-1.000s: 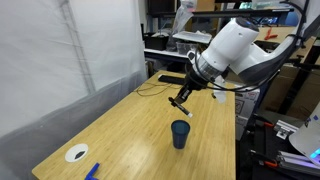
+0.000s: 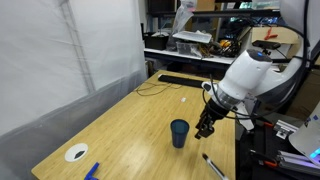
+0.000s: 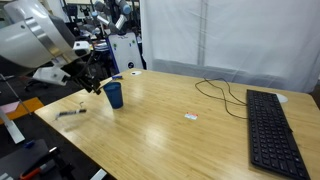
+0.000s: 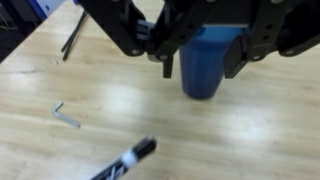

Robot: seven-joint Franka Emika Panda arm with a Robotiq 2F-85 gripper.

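Observation:
A dark blue cup (image 2: 179, 134) stands upright on the wooden table. In exterior view 1 my gripper (image 2: 205, 130) is low, just right of the cup. The wrist view has the blue cup (image 4: 204, 68) behind the fingers, which stand apart with nothing visibly held between them. Whether they touch the cup cannot be told. A black-and-white marker (image 4: 127, 160) is falling, loose from my gripper, at the lower left of that view; exterior view 1 has the marker (image 2: 214, 166) right of the cup, near the front. The cup's inside shows dark in exterior view 1.
A small hex key (image 4: 66, 114) and a thin black stick (image 4: 73, 35) lie left in the wrist view. Elsewhere are a blue object (image 2: 92, 171), a white disc (image 2: 76, 152) and a black keyboard (image 3: 275, 135). The middle of the table is mostly clear.
My arm has come down and to the right from above the cup. The slim dark item seen over the cup earlier no longer shows there. The cup stands where it was.

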